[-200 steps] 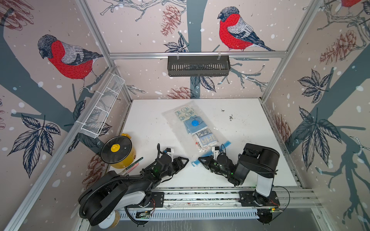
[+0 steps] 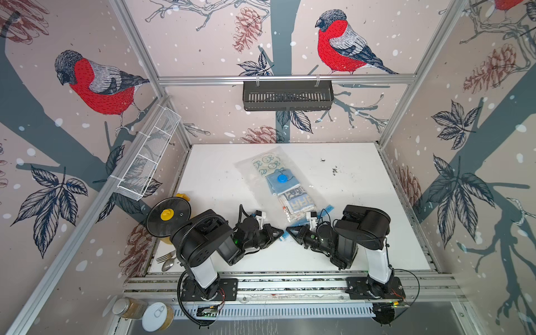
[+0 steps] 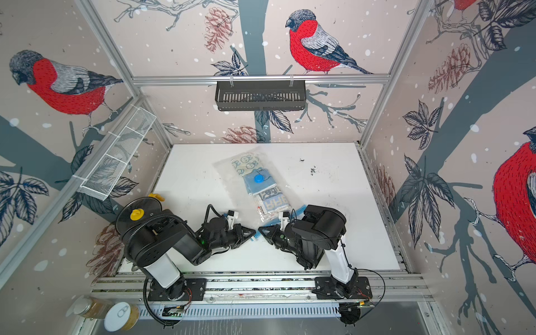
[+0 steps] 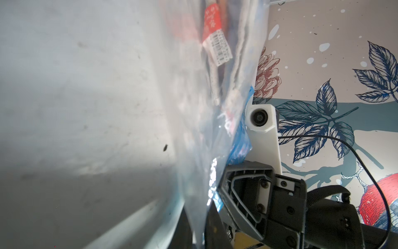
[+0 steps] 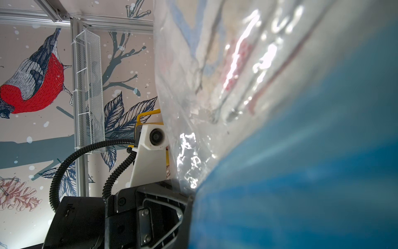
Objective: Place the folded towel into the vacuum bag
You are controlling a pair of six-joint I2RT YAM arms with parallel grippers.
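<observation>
The clear vacuum bag [image 2: 259, 184] with blue valve lies diagonally on the white table; the folded towel [image 2: 296, 202] shows through its plastic at the end nearest me. My left gripper [image 2: 277, 232] and my right gripper [image 2: 292, 231] face each other at the bag's blue-edged mouth. In the left wrist view, my left gripper is shut on the bag's plastic edge. In the right wrist view blue and clear plastic fills the right side; my right gripper is shut, and what lies between its fingertips is hidden.
A yellow pot with dark lid [image 2: 178, 212] and cutlery [image 2: 166, 258] sit at the table's left. A wire shelf [image 2: 148, 153] hangs on the left wall, a dark basket [image 2: 287, 96] on the back rail. The table's right and back are mostly clear.
My left arm has moved right, bringing its gripper closer to the right one at the bag's mouth. The right arm has shifted slightly left. The bag looks unmoved.
</observation>
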